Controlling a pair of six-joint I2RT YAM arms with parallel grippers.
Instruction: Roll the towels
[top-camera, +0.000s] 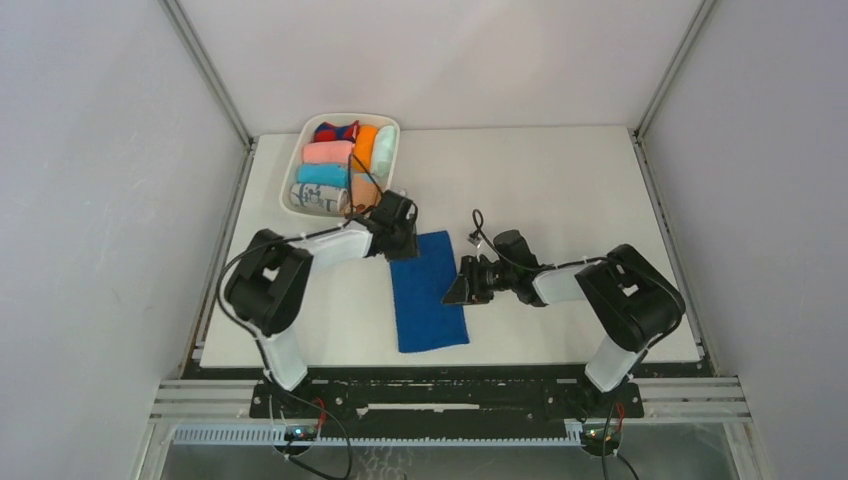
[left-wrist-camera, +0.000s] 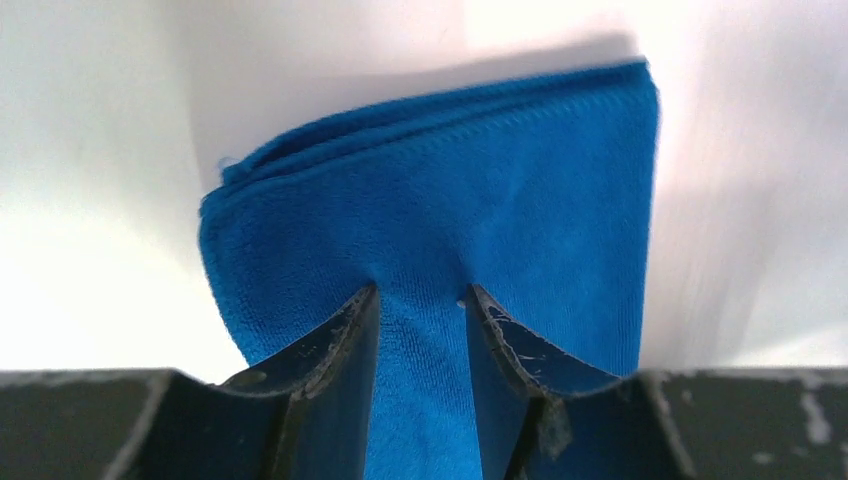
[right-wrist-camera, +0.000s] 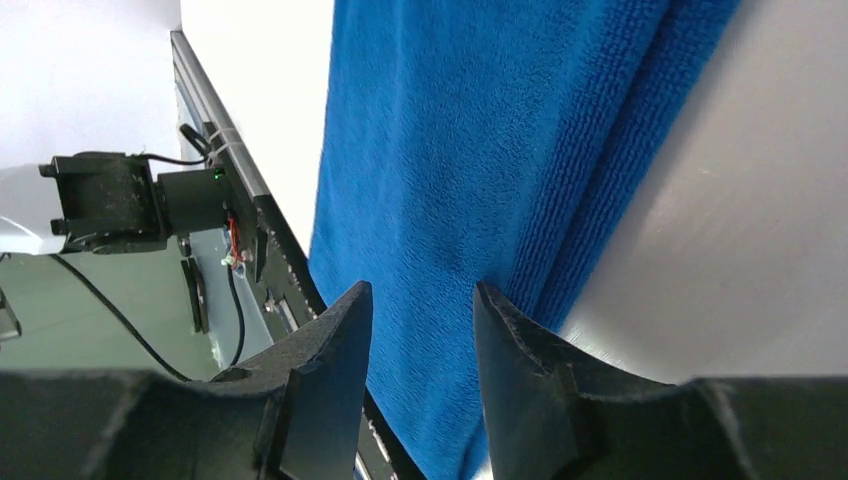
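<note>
A blue towel (top-camera: 428, 310), folded lengthwise in layers, lies flat near the table's front middle, almost straight towards the front edge. My left gripper is over its far end, shut on the towel's cloth, which fills the space between its fingers. Small creases run from the fingertips in the left wrist view. Beside the towel's right long edge is my right gripper, open, its fingertips low over that layered edge. Nothing is gripped between its fingers. From above, the left hand covers the towel's far left corner.
A white bin (top-camera: 292, 163) at the back left holds several rolled towels, among them an orange roll (top-camera: 364, 146) and a grey roll (top-camera: 318, 197). Bare table (top-camera: 560, 185) extends widely to the right and behind.
</note>
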